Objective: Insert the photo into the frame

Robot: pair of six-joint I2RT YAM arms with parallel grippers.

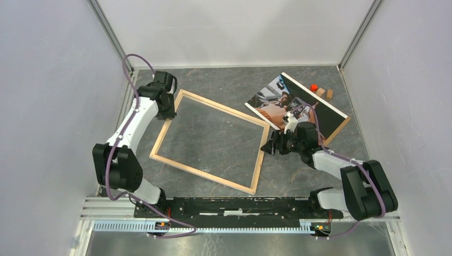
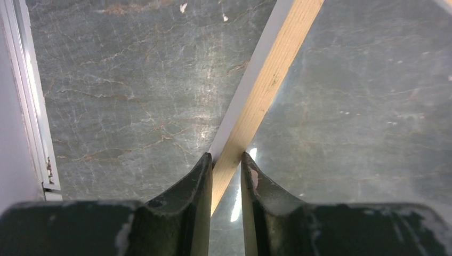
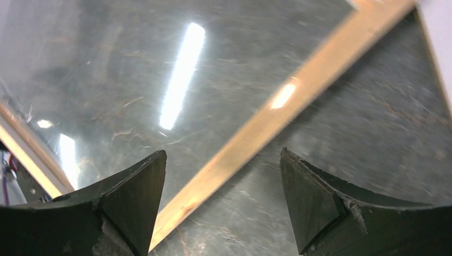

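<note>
The pale wooden frame (image 1: 217, 105) lies askew in the middle, its inside showing the grey floor. My left gripper (image 1: 168, 114) is shut on the frame's left side; in the left wrist view the wooden bar (image 2: 266, 80) runs between its fingers, and that side looks raised. At the opposite side my right gripper (image 1: 269, 148) stands open over the right bar (image 3: 250, 130), which passes between the spread fingers without visible grip. The photo (image 1: 273, 101) lies at the back right against a dark board (image 1: 314, 101); my right arm partly hides both.
A red block (image 1: 314, 87) and small wooden blocks (image 1: 329, 94) sit beyond the board. White walls close off the left, back and right. Bare floor (image 1: 218, 80) shows behind the frame.
</note>
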